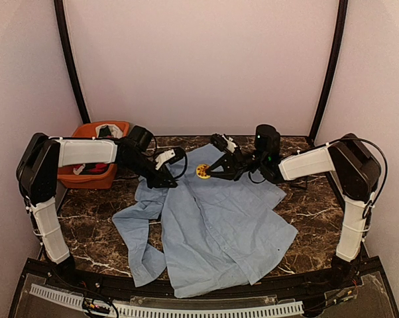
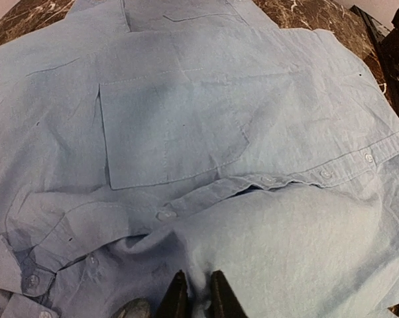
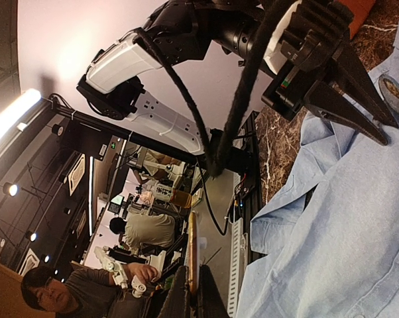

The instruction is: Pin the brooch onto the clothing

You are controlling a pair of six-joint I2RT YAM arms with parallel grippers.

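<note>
In the top view a round yellow brooch (image 1: 203, 171) is at the fingertips of my right gripper (image 1: 210, 172), which is shut on it; in the right wrist view it shows edge-on (image 3: 193, 252). My left gripper is over the folds of the light blue shirt (image 2: 166, 126), its fingers part open; whether cloth is between them I cannot tell. A small dull oval disc (image 3: 394, 94) lies on the shirt by the left fingertips.
An orange bin (image 1: 87, 179) with cloth stands at the back left. The shirt covers the middle of the marble table (image 1: 87, 232), leaving bare strips at both sides.
</note>
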